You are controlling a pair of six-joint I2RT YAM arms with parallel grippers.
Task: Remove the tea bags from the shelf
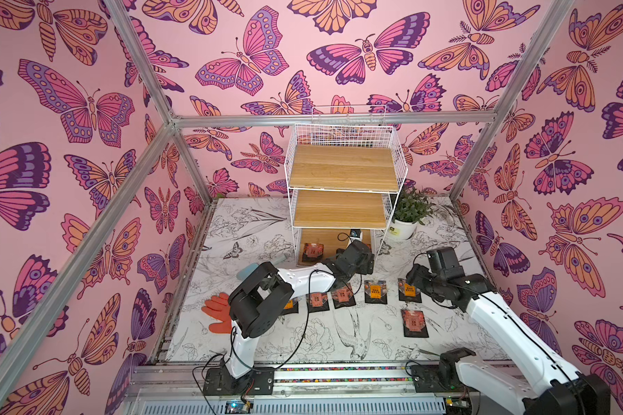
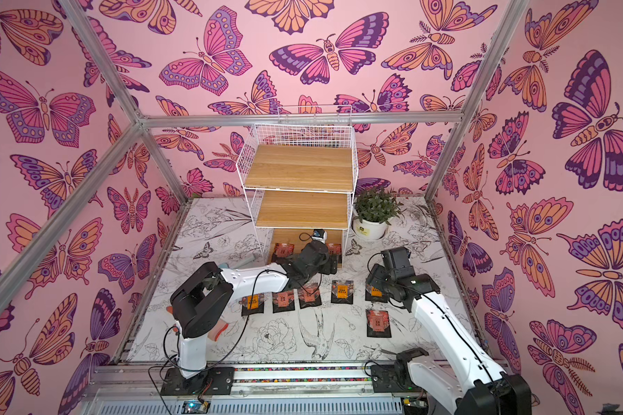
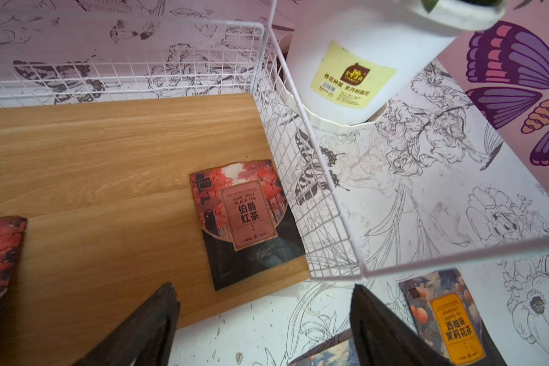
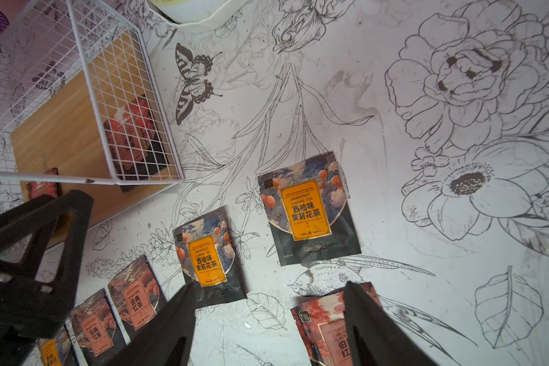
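Note:
On the lowest wooden board of the white wire shelf [image 3: 128, 134] lie two tea bags. The right-hand red Earl Grey bag [image 3: 244, 219] lies flat near the side mesh; the left-hand red bag [image 1: 313, 251] shows only partly in the left wrist view. My left gripper is open just in front of the board, before the right-hand bag, nothing between its fingers. Over the table my right gripper hangs open above a red bag [image 4: 332, 323], apart from it. An orange grapefruit jasmine bag [image 4: 311, 207] lies on the table ahead of it.
Several tea bags form a row on the table before the shelf, including another orange bag [image 1: 376, 292]. A potted plant [image 1: 408, 207] stands close to the shelf's right side. An orange glove [image 1: 218, 312] lies at left. The upper boards [image 1: 342, 166] are bare and overhang the lowest one.

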